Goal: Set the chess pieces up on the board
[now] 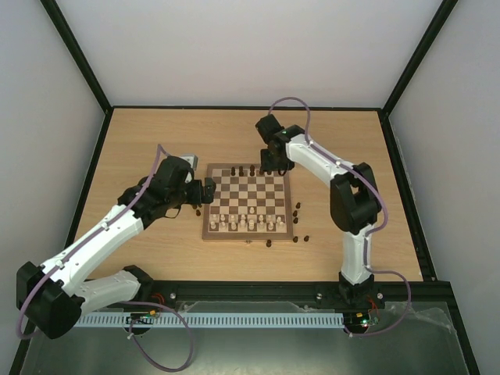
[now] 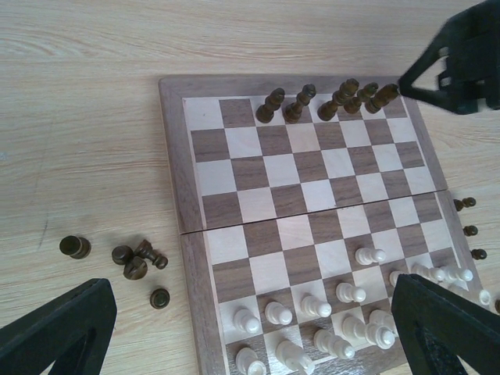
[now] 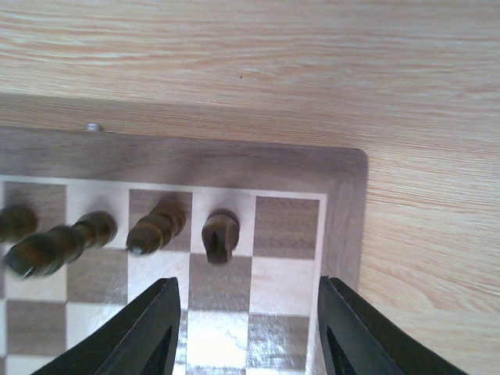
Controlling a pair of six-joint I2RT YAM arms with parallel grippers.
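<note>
The chessboard (image 1: 247, 199) carries white pieces (image 2: 316, 306) on its near rows and a row of dark pieces (image 2: 299, 105) along the far edge. In the right wrist view a dark piece (image 3: 220, 234) stands near the far right corner, the corner square beside it empty. My right gripper is just over that piece, fingers apart, nothing visible between the tips. My left gripper is open above the board's left side, holding nothing visible.
Loose dark pieces (image 2: 75, 247) lie on the table left of the board, and others (image 1: 306, 238) lie to its right and front. The table behind the board is clear.
</note>
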